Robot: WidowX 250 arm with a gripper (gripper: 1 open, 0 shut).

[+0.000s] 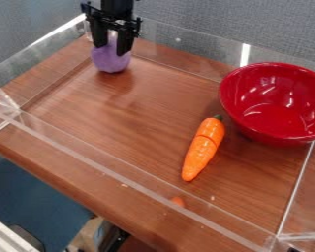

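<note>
My black gripper (pixel 111 33) is at the back left, its fingers down around the upper part of a round purple object (pixel 109 59), which rests near the back edge of the wooden surface. Whether the fingers are closed on it I cannot tell. An orange carrot (pixel 204 148) lies at the front right of the surface, and a red bowl (pixel 272 103) stands at the right, behind it.
Clear low walls (pixel 187 55) border the wooden table (pixel 134 123). The middle and left of the surface are otherwise bare. Beyond the front left edge is a blue floor (pixel 29 192) with some objects.
</note>
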